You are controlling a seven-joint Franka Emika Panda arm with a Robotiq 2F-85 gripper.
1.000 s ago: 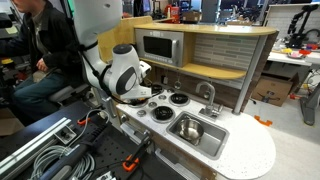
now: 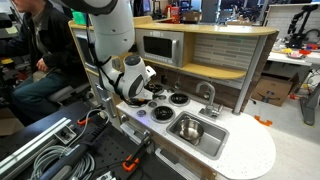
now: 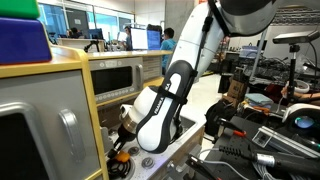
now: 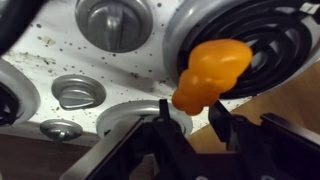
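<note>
In the wrist view an orange object (image 4: 215, 70), rounded and narrowing toward one end, lies over a black coil burner. The narrow end points at my gripper, close to the fingertips. Between the dark fingers a gap shows, so the fingers stand partly open. Whether either finger touches the orange object I cannot tell. In exterior view 2 the orange object (image 3: 122, 156) shows on the stovetop, just below the end of my arm. The arm hides the fingers in exterior view 1.
Stove knobs (image 4: 115, 22) stick up beside the burner. A sink (image 2: 198, 136) holding a metal pot (image 2: 192, 130) and a faucet (image 2: 208, 95) lie to the right. A microwave (image 2: 160, 46) and shelf stand behind. The white counter (image 2: 245, 148) at far right is clear.
My arm has come down and a little to the right over the stove, its upper part now lower than a second ago. The sink, pot and counter look unchanged.
</note>
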